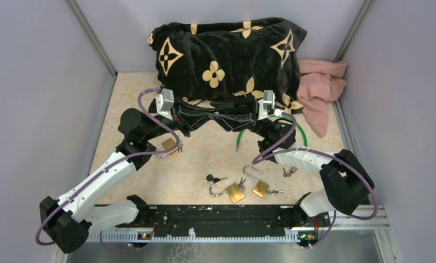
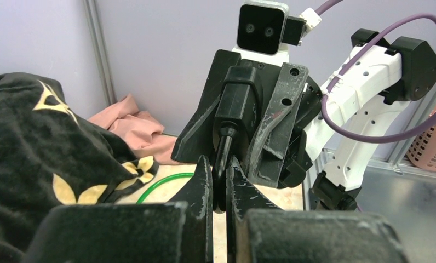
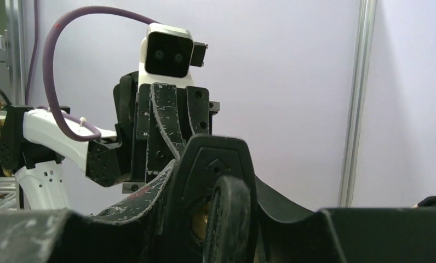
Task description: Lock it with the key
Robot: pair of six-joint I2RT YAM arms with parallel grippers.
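Observation:
A black boxy lock body [image 2: 237, 101] is held up between the two arms, a thin black rod [image 2: 225, 153] running out of its neck. My left gripper is shut on that rod. My right gripper flanks the boxy body and is shut on it, as the left wrist view also shows. In the right wrist view the body's end face [image 3: 213, 153] has a brass core, partly hidden by a rounded dark piece [image 3: 232, 219] that looks like a key head seen edge-on. How far it sits in the core cannot be told.
Brass padlocks [image 1: 235, 193] with keys lie on the front of the table; another padlock [image 1: 169, 144] is at the left. A green cable [image 1: 303, 134] curves beneath the right arm. A patterned dark blanket [image 1: 216, 60] and pink cloth [image 1: 320, 87] fill the back.

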